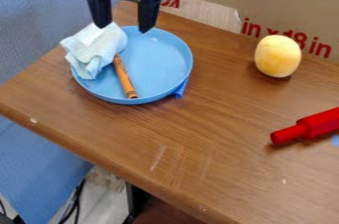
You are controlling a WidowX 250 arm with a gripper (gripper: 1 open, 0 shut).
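Note:
My black gripper [123,7] is open above the back of a blue plate [165,67], its two fingers spread apart with nothing visible between them. On the plate's left part lies a crumpled pale cloth [93,46]. An orange-brown stick-like object [125,76] lies on the plate, beside the cloth.
A wooden table [172,149] holds a yellow round object [277,56] at the back right and a red cylindrical object [306,126] at the right edge. A small blue object peeks out right of the plate. A cardboard wall stands behind; the table's front middle is clear.

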